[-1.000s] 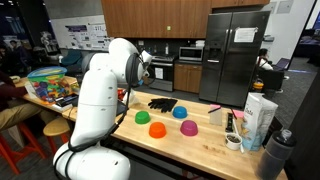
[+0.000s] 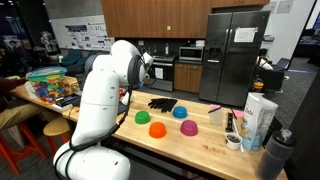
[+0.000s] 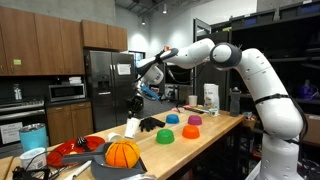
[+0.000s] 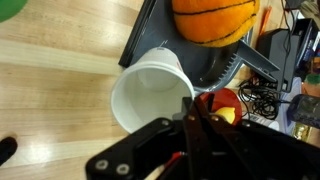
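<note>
My gripper is shut in the wrist view, with the rim of a white cup pinched between its fingertips. It hangs well above the table in exterior view 2, where the gripper [image 3: 139, 92] is small. A white cup [image 4: 152, 92] is held by its rim in my gripper, its open mouth towards the wrist camera; the fingertips overlap the cup's right edge in that view. From the side, the white cup [image 3: 132, 128] hangs from the gripper's fingertips. An orange plush basketball [image 4: 215, 22] lies beside the cup, on a dark tray [image 4: 150, 32].
Green [image 2: 142, 117], orange [image 2: 157, 130], blue [image 2: 180, 113] and magenta [image 2: 189, 129] round items are spread over the wooden table. A black cloth-like thing [image 2: 162, 104] lies behind them. A red plate [image 3: 80, 147] and a teal tumbler [image 3: 34, 137] stand near the basketball.
</note>
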